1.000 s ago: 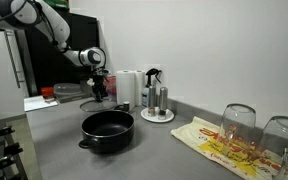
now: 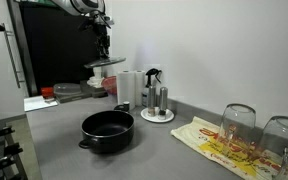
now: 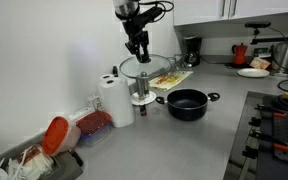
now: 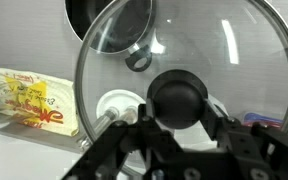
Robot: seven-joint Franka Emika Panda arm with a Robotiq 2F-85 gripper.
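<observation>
A glass lid with a dark round knob [image 4: 177, 98] hangs in the air, and my gripper is shut on that knob. In the first exterior view the glass lid [image 2: 106, 62] is high above the back left of the counter, with the gripper [image 2: 103, 52] over it. The second exterior view has the lid [image 3: 144, 66] above and to the left of the black pot. Uncovered, the black pot [image 2: 108, 131] stands on the grey counter; its rim and a handle [image 4: 139, 60] show in the wrist view, partly through the lid's glass.
Paper towel rolls [image 2: 131, 84] and a white plate [image 2: 157, 115] with tall grinders stand behind the pot. Two upturned glasses [image 2: 238, 124] rest by a yellow printed bag [image 2: 212, 143]. Red bowls [image 3: 59, 135] sit at the other end. Counter in front of the pot is clear.
The lid has risen from low behind the pot to well above the counter, carried up by my gripper. The pot stayed put.
</observation>
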